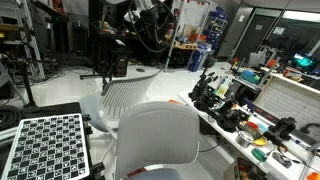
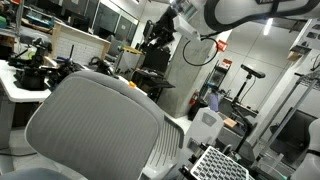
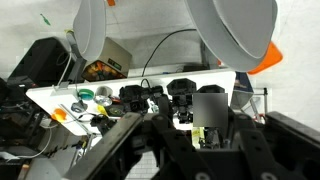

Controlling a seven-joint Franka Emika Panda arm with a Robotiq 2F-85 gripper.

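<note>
My gripper (image 2: 149, 38) hangs in the air at the end of the white arm (image 2: 228, 22), well above the grey chairs. In the wrist view its dark fingers (image 3: 125, 142) show along the bottom edge, open and set apart. I see nothing held between them. A grey chair back (image 1: 157, 134) stands in front, with a second, ribbed chair (image 1: 127, 95) behind it. A black-and-white checkered board (image 1: 46, 147) lies at the front left, and the same board (image 2: 218, 165) is at the lower right in exterior view 2.
A white table (image 1: 285, 160) runs along the right, crowded with black devices (image 1: 212, 92), tools and small containers. Chair shells (image 3: 225, 30) fill part of the wrist view. Open floor (image 1: 60, 88) lies behind the checkered board.
</note>
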